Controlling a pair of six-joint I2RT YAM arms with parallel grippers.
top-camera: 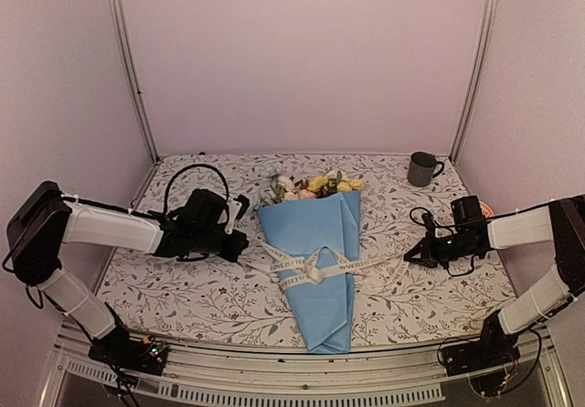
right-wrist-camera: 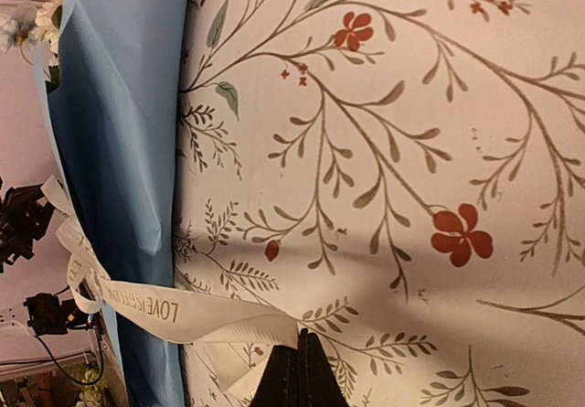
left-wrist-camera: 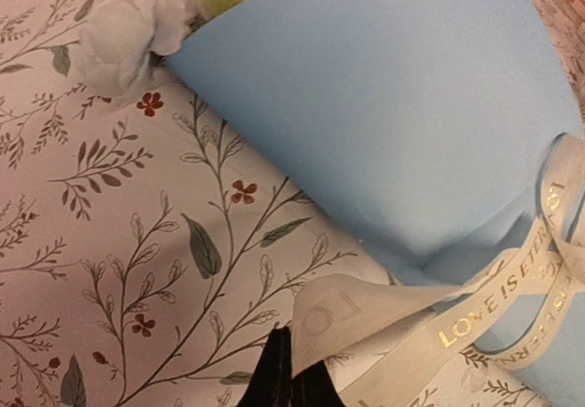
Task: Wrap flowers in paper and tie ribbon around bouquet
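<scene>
The bouquet in blue wrapping [top-camera: 306,227] lies on the table, its pale and yellow flowers [top-camera: 315,187] at the far end. Across its middle runs a cream ribbon [top-camera: 361,265] with gold lettering, crossed into a knot [top-camera: 313,271] on the front of the paper. Left of the bouquet, my left gripper is shut on one ribbon end, which bends up out of its fingertips. On the other side my right gripper is shut on the opposite end. Both lengths stretch outward from the knot.
A dark grey mug [top-camera: 424,168] stands at the back right. Behind the right arm an orange-rimmed round object [top-camera: 486,210] partly shows. Patterned table [top-camera: 219,302] lies clear in front on both sides of the bouquet.
</scene>
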